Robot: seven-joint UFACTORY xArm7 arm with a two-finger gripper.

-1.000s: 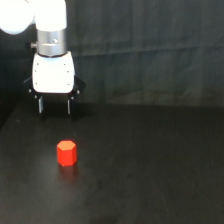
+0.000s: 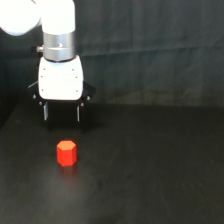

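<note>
On the black table stands a small red hexagonal block (image 2: 67, 153), left of centre in the camera view. Above and behind it hangs my gripper (image 2: 62, 114), its two thin fingers pointing down. The fingers are spread apart, and only dark background shows between them. Clear space separates the fingertips from the block, and nothing hides the block.
A dark curtain (image 2: 150, 55) closes off the back. The table (image 2: 150, 165) is bare to the right of the block and in front of it, with no other objects in view.
My gripper has moved slightly right and lower in the view, and its fingers still stand apart. The red block has stayed in place.
</note>
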